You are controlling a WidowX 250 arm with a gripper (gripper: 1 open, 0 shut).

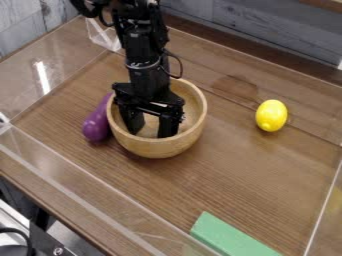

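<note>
A wooden bowl (171, 141) sits near the middle of the table, with my black gripper (151, 114) reaching down into it from the top of the view. The fingers are low inside the bowl, open and holding nothing. A purple eggplant-like object (96, 124) lies just left of the bowl, partly behind it.
A yellow lemon-like object (271, 115) lies to the right. A green block (233, 239) lies at the front right. A wall (267, 25) runs along the back. The table between bowl and green block is clear.
</note>
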